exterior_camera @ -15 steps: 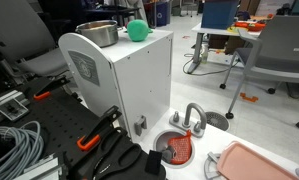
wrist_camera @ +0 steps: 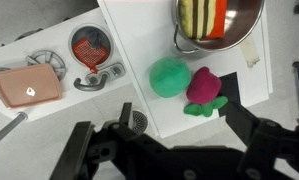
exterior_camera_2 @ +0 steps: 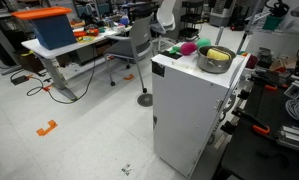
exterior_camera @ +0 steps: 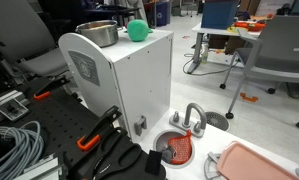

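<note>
In the wrist view my gripper is open, its two dark fingers wide apart above the white top, with nothing held between them. A round green toy (wrist_camera: 170, 77) lies near the gap, and beside it is a magenta toy with green leaves (wrist_camera: 203, 86). A metal pot (wrist_camera: 243, 36) stands at the top edge, holding a yellow-and-brown piece (wrist_camera: 198, 18) and something red-orange. In exterior view 1 the pot (exterior_camera: 99, 33) and the green toy (exterior_camera: 138, 30) rest on the white cabinet (exterior_camera: 139, 85).
A small sink (wrist_camera: 92, 45) with a red utensil and a faucet lies left of the white top. Further left is a pinkish tray (wrist_camera: 29, 86). In exterior view 1, cables and black tools (exterior_camera: 114, 150) lie on the dark table. A grey chair (exterior_camera: 279, 55) stands behind.
</note>
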